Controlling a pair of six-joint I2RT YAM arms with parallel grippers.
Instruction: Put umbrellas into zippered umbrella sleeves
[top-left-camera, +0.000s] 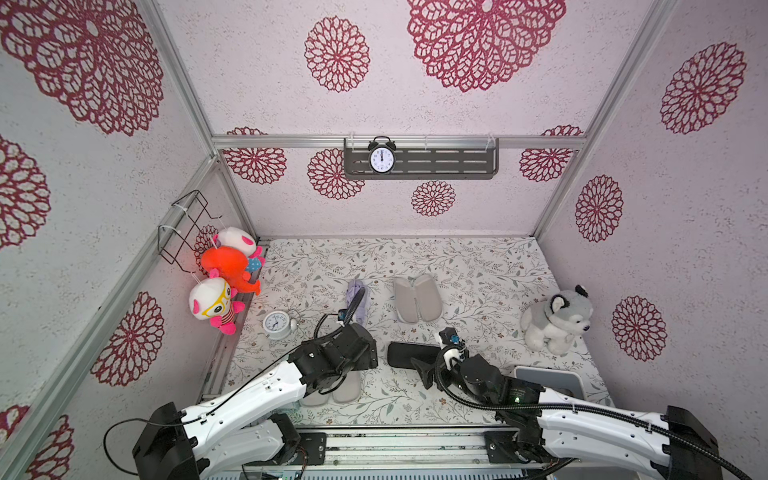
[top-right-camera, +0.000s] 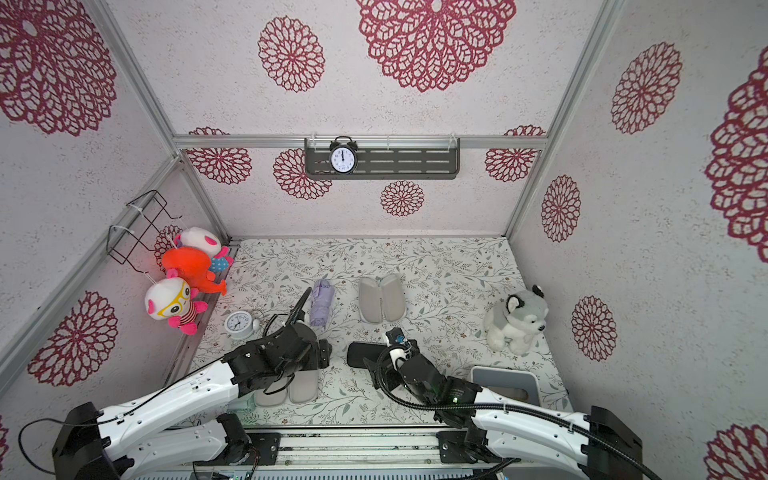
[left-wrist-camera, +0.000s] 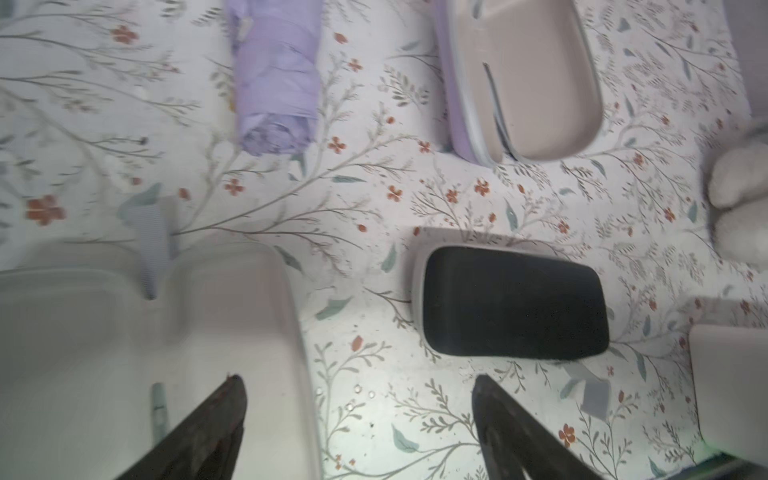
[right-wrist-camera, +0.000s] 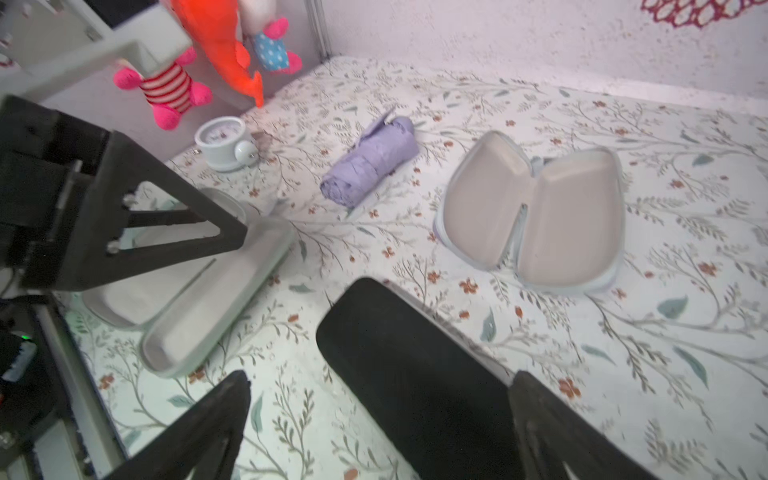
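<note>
A folded lilac umbrella (top-right-camera: 322, 302) lies on the cloth at center-left. Right of it rests an opened zippered sleeve (right-wrist-camera: 569, 220) with a beige interior; another opened sleeve (left-wrist-camera: 224, 344) lies at the front left, under my left gripper, whose fingers are apart and empty above the cloth. A closed black case (left-wrist-camera: 512, 300) lies at the front center. My right gripper hangs over that case, open, with nothing seen held.
A white clock (top-left-camera: 277, 323) and hanging plush toys (top-left-camera: 228, 268) are at the left. A husky plush (top-left-camera: 557, 320) and a grey bin (top-right-camera: 504, 376) stand at the right. The back of the table is clear.
</note>
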